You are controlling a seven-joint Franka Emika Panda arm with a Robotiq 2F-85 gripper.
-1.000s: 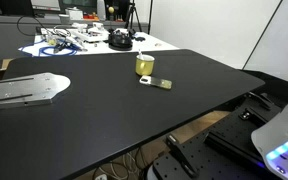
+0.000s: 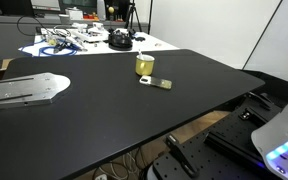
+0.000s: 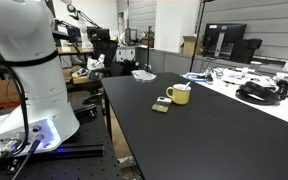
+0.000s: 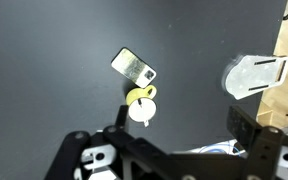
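Note:
A yellow mug (image 2: 144,65) stands upright on the black table, with a thin white stick (image 3: 190,86) poking out of it. Close beside it, apart from the mug, lies a small flat yellowish and white block (image 2: 156,82). From above, the wrist view has the mug (image 4: 137,95) with its pale inside and handle, and the block (image 4: 133,67) lying at a slant. My gripper is open at the lower edge of that view, nothing between its fingers, well above the table.
A light flat plate (image 2: 26,89) with a handle lies at one side of the table (image 2: 104,130). Cables and white equipment (image 2: 69,38) stand behind the far edge. Much of the table surface is clear.

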